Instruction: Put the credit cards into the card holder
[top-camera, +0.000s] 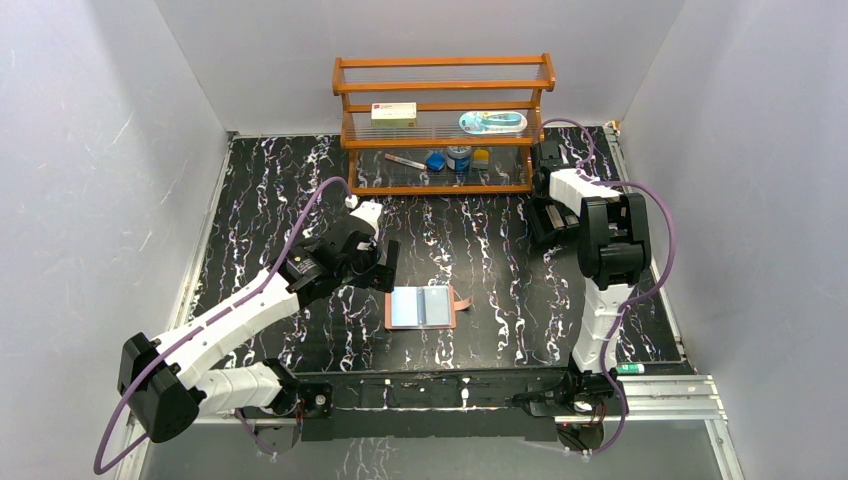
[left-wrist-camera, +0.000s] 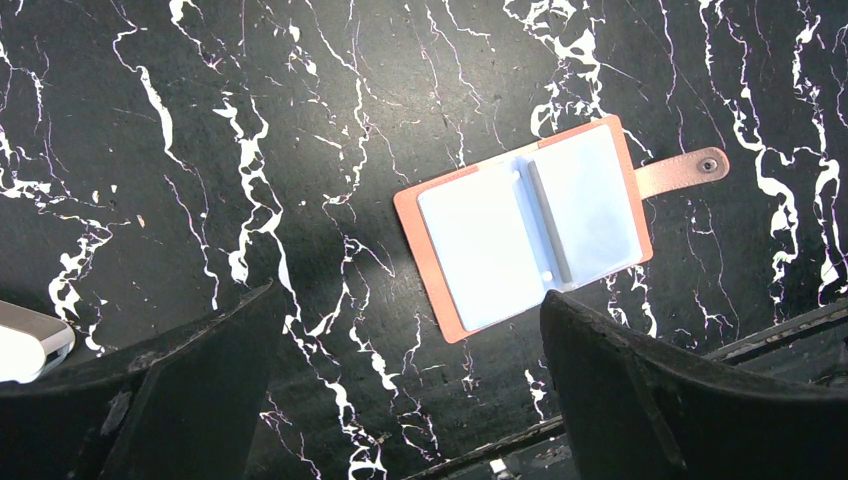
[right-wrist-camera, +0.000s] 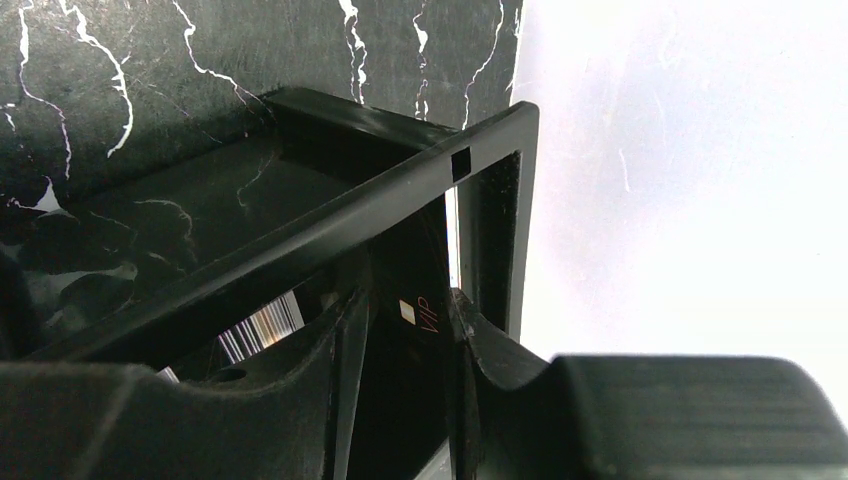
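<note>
The card holder (left-wrist-camera: 480, 250), tan with clear sleeves and a snap strap, lies open on the table at front centre. My left gripper hangs over the table near it, open and empty. At the right, a black box (top-camera: 545, 225) holds striped cards (right-wrist-camera: 265, 325) and a black card marked VIP (right-wrist-camera: 415, 290). My right gripper reaches into this box, fingers open beside the VIP card. In the top view the right arm hides much of the box.
A wooden rack (top-camera: 440, 190) with boxes, jars and small items stands at the back. The grey wall (right-wrist-camera: 680, 180) is close beside the right gripper. The middle and left back of the table are clear.
</note>
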